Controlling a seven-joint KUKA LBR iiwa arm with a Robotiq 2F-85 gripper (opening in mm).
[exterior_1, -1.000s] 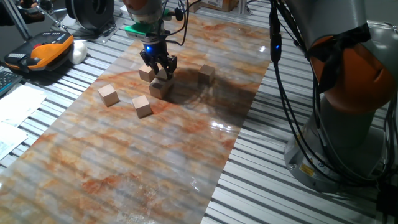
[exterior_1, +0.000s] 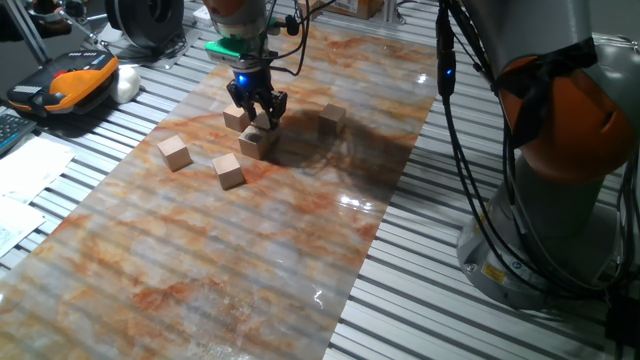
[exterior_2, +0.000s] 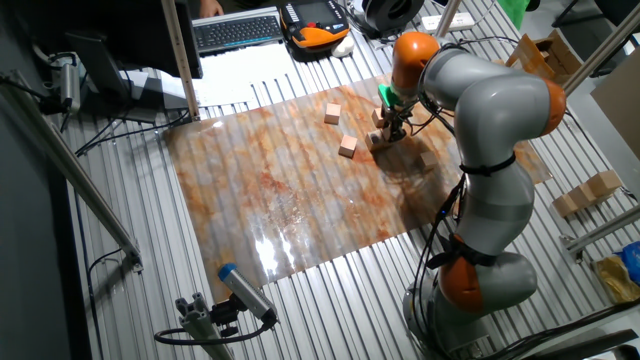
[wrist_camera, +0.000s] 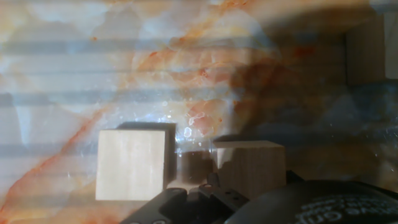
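Note:
My gripper (exterior_1: 262, 118) points down among several small wooden cubes on the marbled sheet. Its fingertips are close to one cube (exterior_1: 258, 146), with another cube (exterior_1: 235, 119) just behind. How far its fingers are apart is hard to make out, and whether wood lies between the fingertips does not show clearly. From the wrist, a pale cube (wrist_camera: 130, 165) stands left of the dark fingers and a shaded cube (wrist_camera: 252, 168) to their right. Two cubes, one at the left (exterior_1: 174, 153) and one nearer (exterior_1: 228, 171), lie apart from the gripper. A further cube (exterior_1: 332, 120) sits in the arm's shadow.
The near part of the marbled sheet (exterior_1: 200, 270) is bare. An orange and black device (exterior_1: 65, 82) lies beyond its left edge on the slatted table. More wooden blocks (exterior_2: 587, 193) sit at the far right, off the sheet.
The gripper's upper part has shifted very slightly, with the green piece a little to the right. The cubes lie where they were.

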